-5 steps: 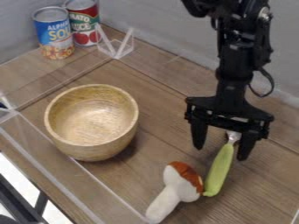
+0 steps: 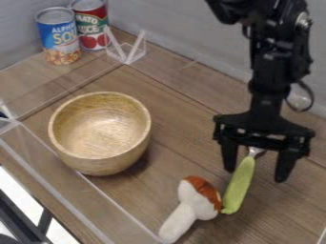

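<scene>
My black gripper (image 2: 260,157) stands open on the right, low over the table, its fingers on either side of the upper part of a green elongated object (image 2: 237,191) with a silvery tip; whether they touch it is unclear. A toy mushroom (image 2: 192,206) with a brown-and-white cap and white stem lies just left of the green object. A wooden bowl (image 2: 99,133) sits at the left.
An Alpha soup can (image 2: 60,36) and a red tomato can (image 2: 91,21) stand at the back left beside clear plastic pieces. Walls bound the back. The table's middle (image 2: 173,105) is clear.
The arm and gripper have shifted a little to the right, around the green object. The objects on the table show no clear movement.
</scene>
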